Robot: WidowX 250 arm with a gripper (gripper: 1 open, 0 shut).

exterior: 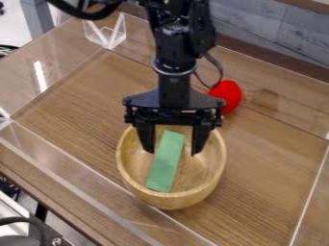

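A tan round bowl (176,191) sits toward the front centre, holding a green oblong block (164,163) that lies lengthwise. My black gripper (171,131) hangs over the back part of the bowl, above the far end of the block, fingers apart with nothing held between them. A red round object (225,94) lies behind the bowl to the right, partly hidden by the arm.
A clear plastic item (106,29) stands at the back left. The wooden table (71,125) is free to the left and right of the bowl. Cables lie at the lower left edge.
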